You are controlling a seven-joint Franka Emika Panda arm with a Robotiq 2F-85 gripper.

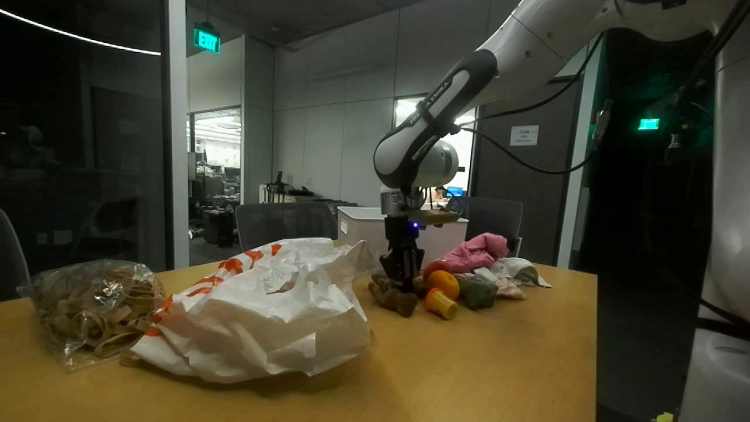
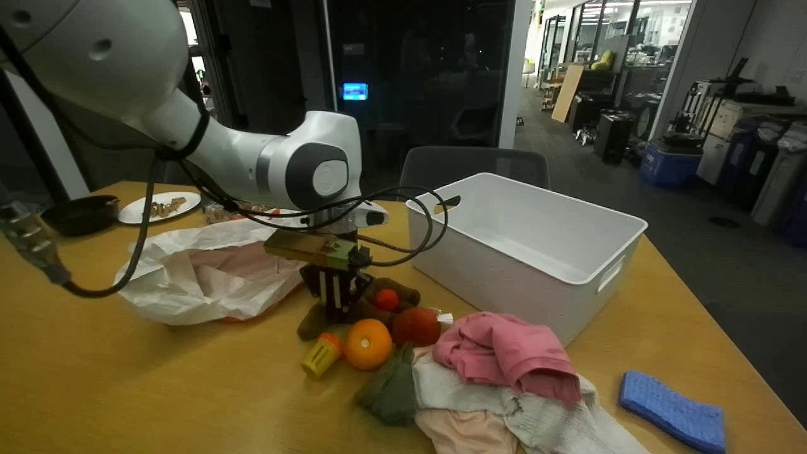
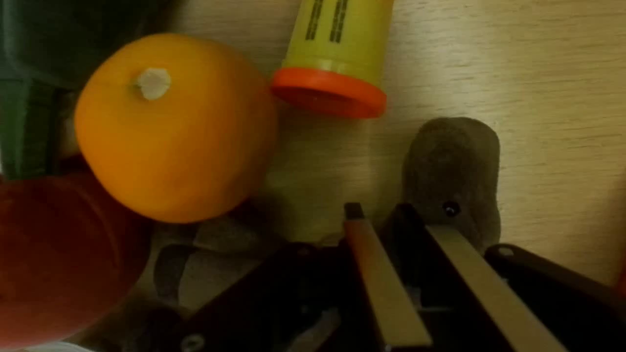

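A brown plush toy [image 1: 395, 301] lies on the table, with my gripper [image 1: 405, 282] pointing straight down into it. In the wrist view the toy's rounded head, with a black eye, shows beyond the fingers, and greyish-brown plush lies to their left. The fingers [image 3: 375, 264] stand close together with a narrow gap; whether plush is pinched between them is hidden. An orange [image 2: 368, 344], a yellow tub with an orange lid [image 2: 323, 355] and a red round item [image 2: 416, 326] lie close beside the toy. A small red ball-like thing [image 2: 387, 299] shows against the plush.
A white bin [image 2: 492, 284], empty as far as visible, stands behind the toy. Dark green [image 2: 389, 389], pink [image 2: 503, 355] and pale cloths lie near the orange. A white plastic bag [image 1: 274, 316] sits close to the gripper. A blue sponge [image 2: 673, 408] lies apart.
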